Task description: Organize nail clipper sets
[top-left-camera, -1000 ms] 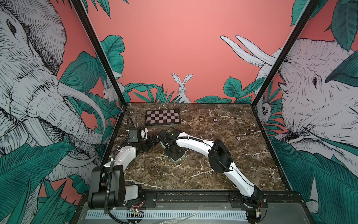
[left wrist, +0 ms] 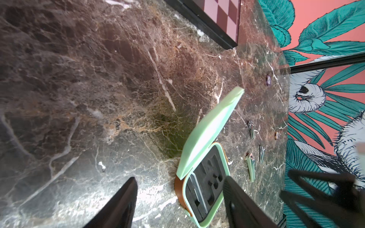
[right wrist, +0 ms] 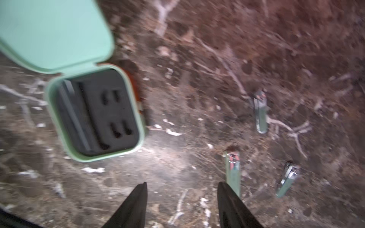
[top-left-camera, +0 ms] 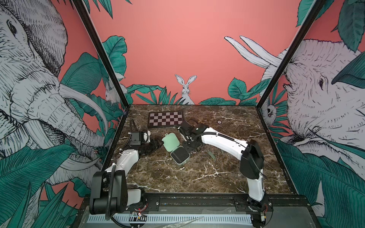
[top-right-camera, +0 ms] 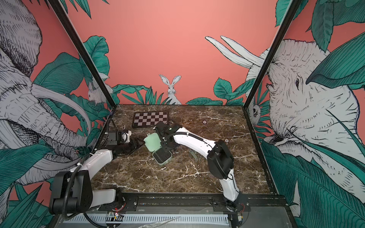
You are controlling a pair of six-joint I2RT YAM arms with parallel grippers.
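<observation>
A mint case (right wrist: 93, 114) lies open, lid (right wrist: 57, 30) raised, with dark slotted foam; a long silvery strip lies in its left slot. Right of it in the right wrist view lie a green-and-steel tool (right wrist: 232, 171) and two smaller ones (right wrist: 260, 114), probably nail clippers. My right gripper hangs above the table right of the case, open, nothing visible between its fingers. My left gripper stands open left of the case, also empty.
A checkered board (top-left-camera: 165, 119) lies at the back left. Small round discs (top-right-camera: 204, 122) lie on the right half of the table, which is otherwise fairly clear.
My right arm has moved right and away from over the case, uncovering the lid and foam. The left arm looks unchanged.
</observation>
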